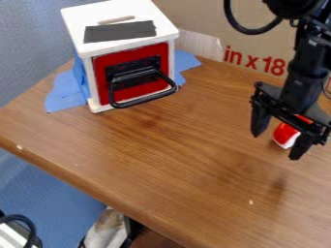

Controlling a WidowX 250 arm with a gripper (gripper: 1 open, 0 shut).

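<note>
My black gripper (276, 138) hangs low at the right of the table, its two fingers spread apart in front of a red and white object (287, 135), which is partly hidden behind the near finger. Whether the fingers touch it I cannot tell.
A white toy oven (96, 44) with a red door and black handle stands at the back left on blue tape. The middle and front of the wooden table (155, 174) are clear. A cardboard panel rises behind.
</note>
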